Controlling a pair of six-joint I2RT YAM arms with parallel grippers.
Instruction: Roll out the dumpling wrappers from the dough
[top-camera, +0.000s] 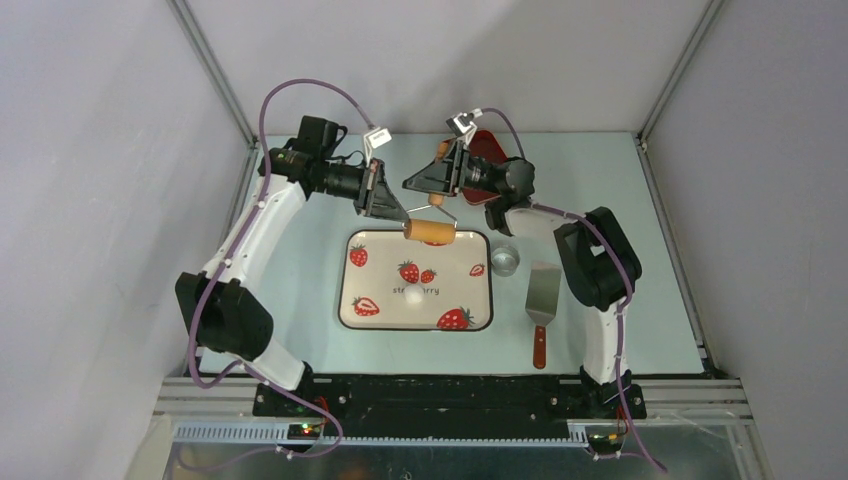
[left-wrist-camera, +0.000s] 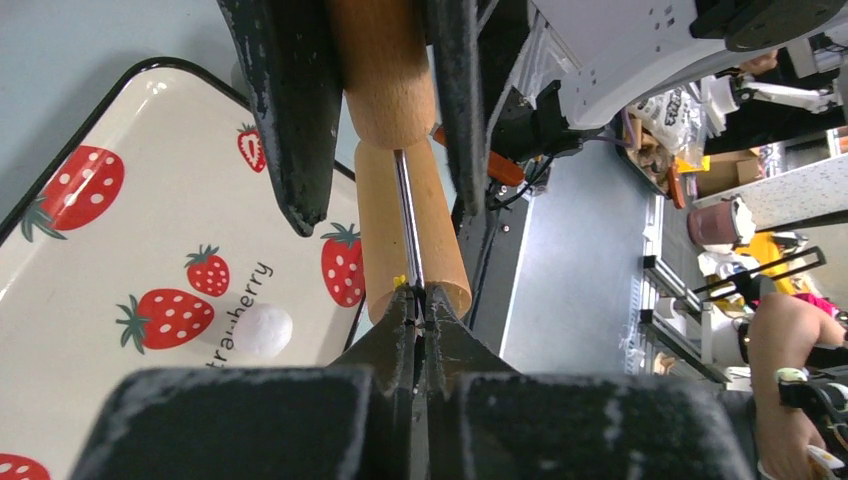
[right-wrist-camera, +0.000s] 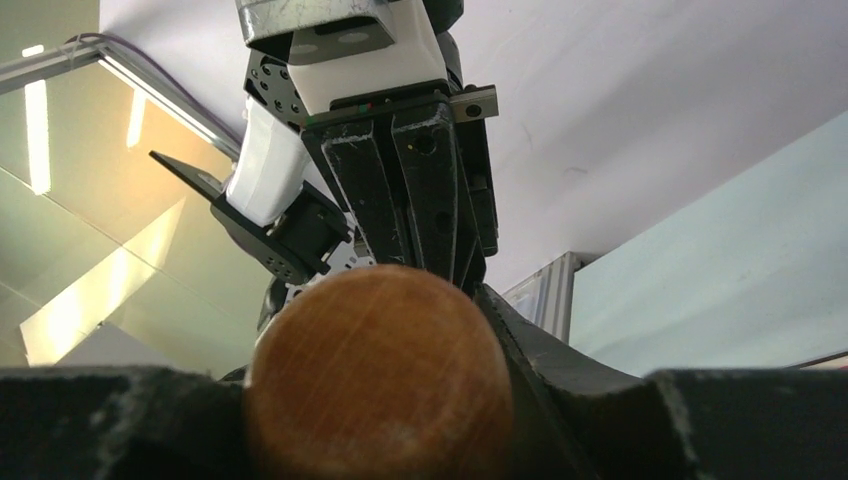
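Observation:
A wooden roller (top-camera: 429, 231) hangs over the upper part of the strawberry tray (top-camera: 380, 310). My right gripper (top-camera: 437, 178) is shut on its upright wooden handle, which fills the bottom middle of the right wrist view. My left gripper is shut with its tips at the roller's metal rod (left-wrist-camera: 407, 210); whether it pinches the rod I cannot tell for sure. A small white dough ball (left-wrist-camera: 262, 330) sits on the tray, left of the roller in the left wrist view.
A red container (top-camera: 478, 198) stands at the back, partly hidden by my right arm. A metal cup (top-camera: 505, 260) and a spatula with red handle (top-camera: 542, 295) lie right of the tray. The front table strip is clear.

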